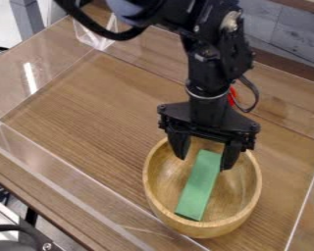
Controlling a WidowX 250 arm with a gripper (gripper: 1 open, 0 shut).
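Note:
A wooden bowl (167,181) sits at the lower middle of the camera view. In it lies a green rectangular block (199,191), long side running front to back. My black gripper (202,149) hangs over the back part of the bowl, its two fingers standing apart, open, one on the left and one on the right, near the far end of the block. I see nothing held between them.
A small red object (234,96) shows behind the arm at the right, partly hidden. The wooden table (87,118) is clear to the left. Cables and dark items lie past its left edge.

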